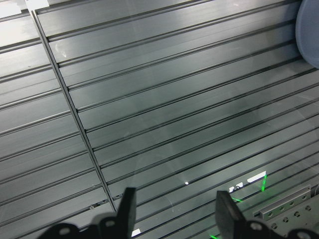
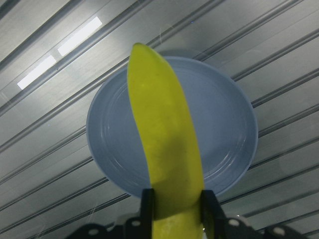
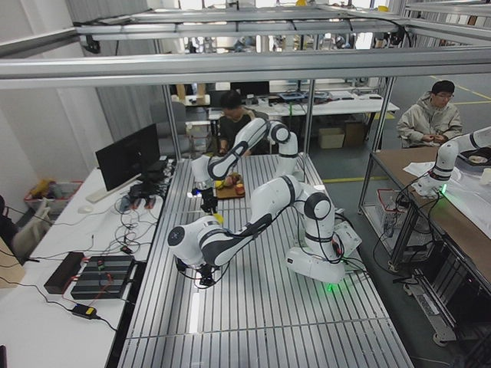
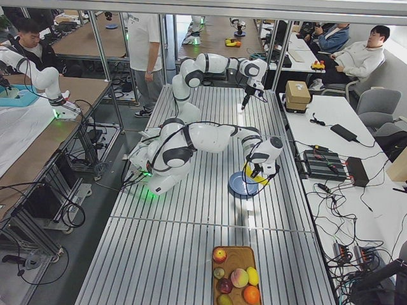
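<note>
A yellow banana (image 2: 164,139) fills the middle of the right wrist view, with my right gripper shut on it near its lower end, above a blue plate (image 2: 224,109). In the camera right view the plate (image 4: 239,185) lies under that arm, banana partly hidden behind the gripper. My left gripper has its fingers apart over bare slatted table, nothing between them; the plate (image 1: 309,35) shows at the top right of that wrist view.
A wooden tray of fruit (image 4: 235,276) lies toward the near end of the table in the camera right view. Much of the slatted table is clear. Desks with electronics and cables border it.
</note>
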